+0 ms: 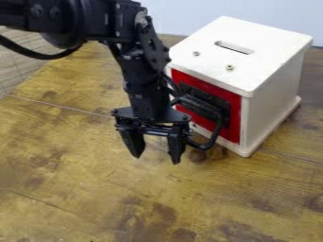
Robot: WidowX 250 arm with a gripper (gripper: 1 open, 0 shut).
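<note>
My black gripper [154,146] hangs open above the wooden floor in the middle of the view, fingers pointing down with nothing between them. Behind it and to the right stands a white box [271,95] with a slot in its flat top and a red front panel [229,95]. The black arm and its cable cover part of that red front.
The wooden surface [89,189] is clear in front and to the left. A pale tiled area [19,66] lies at the far left, and a pale wall runs behind the box.
</note>
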